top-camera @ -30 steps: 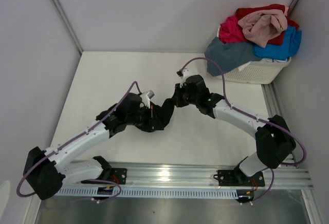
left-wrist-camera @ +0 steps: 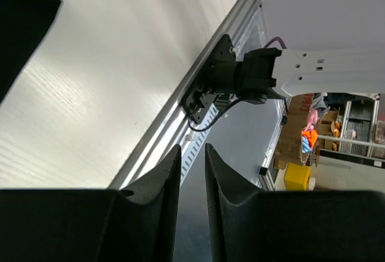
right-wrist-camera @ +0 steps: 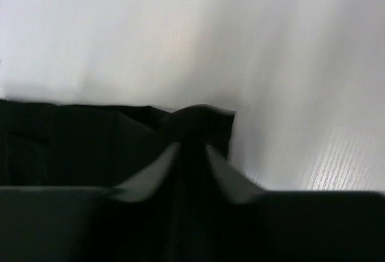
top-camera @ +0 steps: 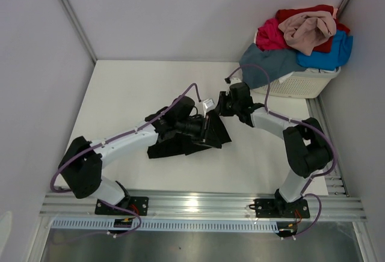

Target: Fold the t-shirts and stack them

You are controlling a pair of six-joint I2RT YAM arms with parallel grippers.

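Note:
A black t-shirt (top-camera: 165, 148) lies gathered on the white table, partly hidden under my left arm. Its right part reaches out beyond my left gripper (top-camera: 209, 139). In the left wrist view, that gripper's fingers (left-wrist-camera: 165, 178) are a little apart with nothing between them, and a dark shirt edge (left-wrist-camera: 21, 24) is off at the upper left. My right gripper (top-camera: 222, 103) is at the shirt's upper right end. Its blurred fingertips (right-wrist-camera: 159, 169) stand slightly apart over the black cloth (right-wrist-camera: 84, 145), one corner of which shows just beyond them.
A white laundry basket (top-camera: 301, 86) heaped with coloured clothes (top-camera: 310, 30) stands at the back right. Bare table (top-camera: 132, 82) lies behind the shirt and at the front right. The metal rail (top-camera: 192, 200) runs along the front edge.
Both grippers have shifted right, the left one farther. The black cloth bunched between them has moved right and now lies more spread out on the table. The fingers stand apart now.

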